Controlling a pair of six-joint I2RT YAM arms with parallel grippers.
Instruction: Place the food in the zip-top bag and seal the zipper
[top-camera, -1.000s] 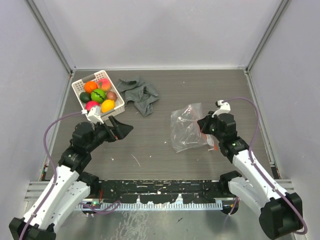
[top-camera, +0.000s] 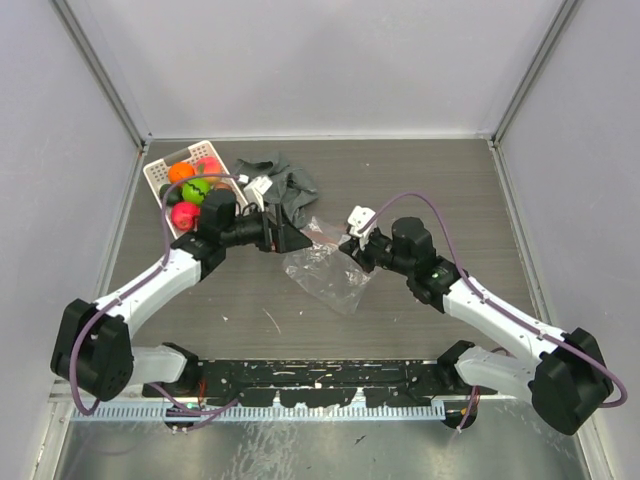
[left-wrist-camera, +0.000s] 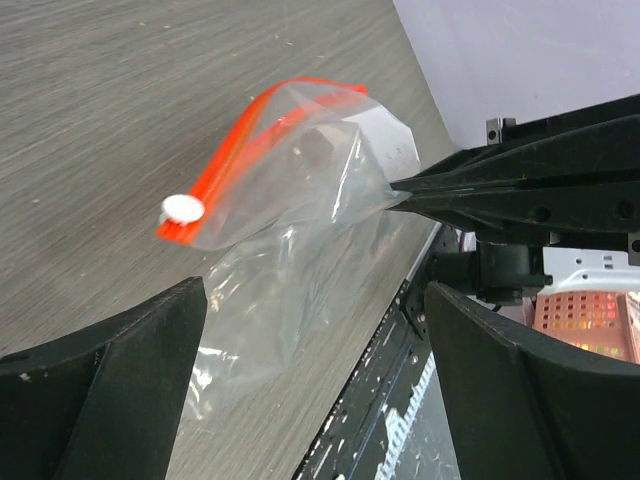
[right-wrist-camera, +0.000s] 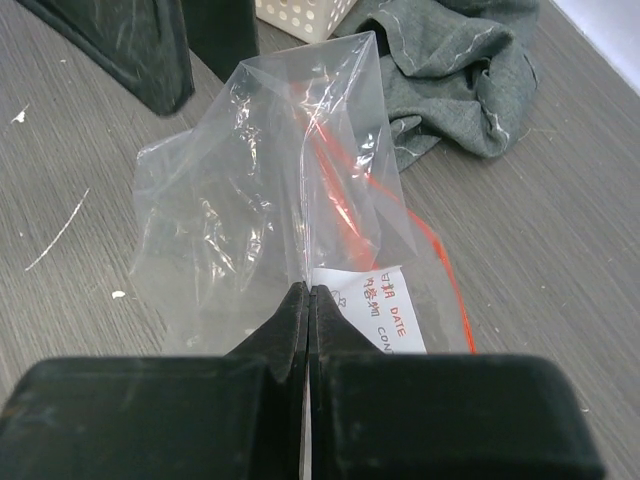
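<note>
A clear zip top bag (top-camera: 330, 270) with an orange-red zipper strip hangs between the two arms in the top view. My right gripper is shut on a fold of its thin plastic. In the left wrist view the strip's white slider (left-wrist-camera: 182, 208) shows at one end, and the bag (left-wrist-camera: 290, 260) lies ahead of the fingers. My left gripper (top-camera: 295, 232) stands open close to the bag's left side, holding nothing. The food, with an orange (top-camera: 181, 173), a watermelon-like piece (top-camera: 196, 190) and a red piece (top-camera: 185, 215), sits in a basket, partly hidden by the left arm.
The white basket (top-camera: 153, 174) stands at the back left. A crumpled grey cloth (top-camera: 288, 185) lies beside it. Bare table surrounds the bag in front and at the back right.
The right gripper has carried the bag leftward toward the middle. My left gripper has moved right and slightly toward the back, closing the gap to the bag; its arm now covers some food.
</note>
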